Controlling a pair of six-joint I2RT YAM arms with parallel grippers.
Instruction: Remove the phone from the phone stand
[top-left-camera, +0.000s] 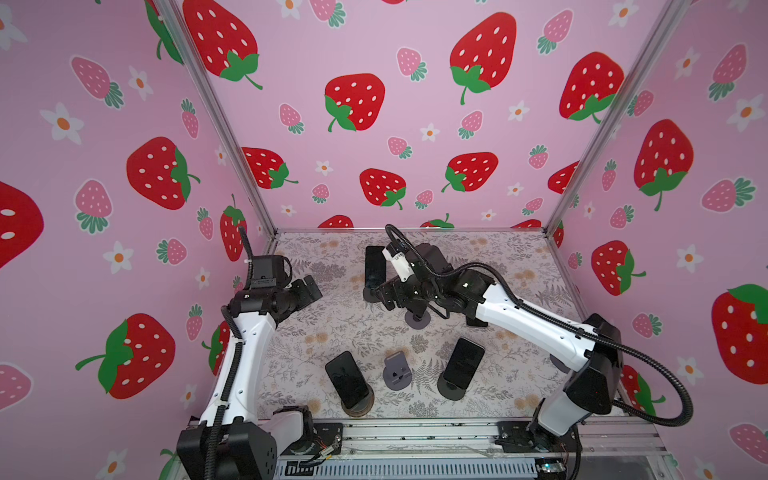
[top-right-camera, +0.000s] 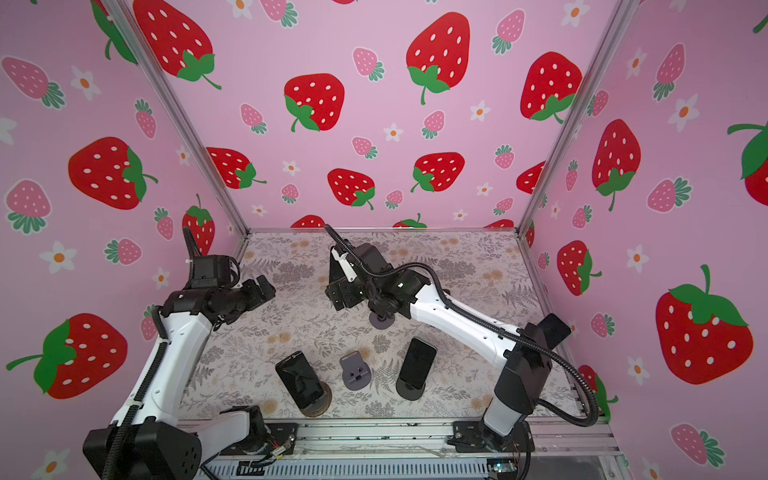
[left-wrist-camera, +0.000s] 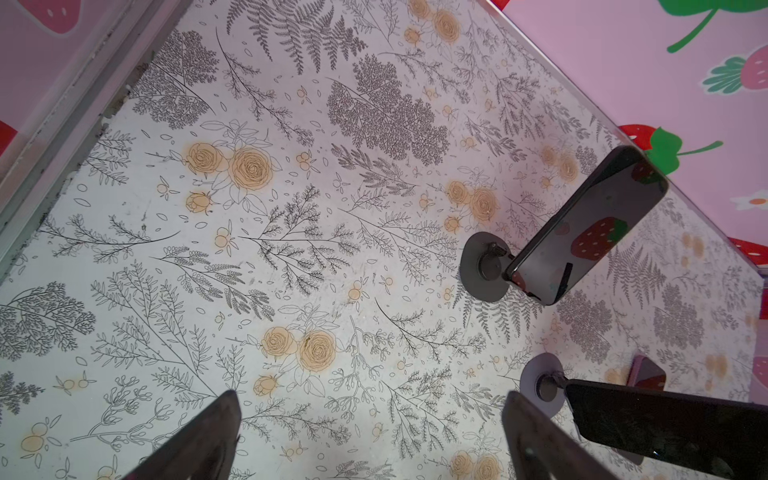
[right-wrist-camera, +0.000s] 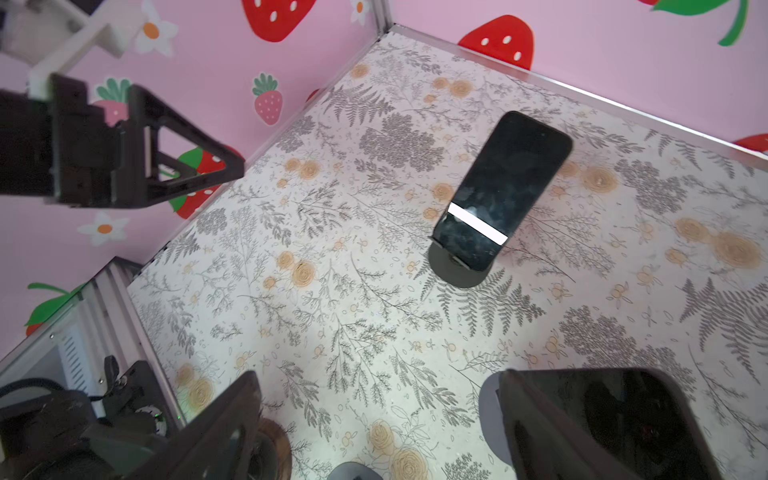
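My right gripper (top-left-camera: 387, 297) hangs over the back-middle table, its fingers well apart. In the right wrist view, the middle phone (right-wrist-camera: 632, 416) on its stand overlaps one of those fingers; whether they touch I cannot tell. Only the round base of that middle stand (top-left-camera: 417, 321) shows in the top left view, my right arm hiding the phone. At the back left, another phone (right-wrist-camera: 504, 188) leans on a dark stand (right-wrist-camera: 457, 268). My left gripper (top-left-camera: 310, 289) is open at the left side of the table, with bare table between its fingers in the left wrist view.
Phones on stands occupy the front left (top-left-camera: 346, 380) and front right (top-left-camera: 464, 364), an empty lilac stand (top-left-camera: 397, 372) between them. A phone lies flat (left-wrist-camera: 646, 373) to the right of the middle stand. One more phone (top-right-camera: 553, 329) stands far right. The far left part of the table is bare.
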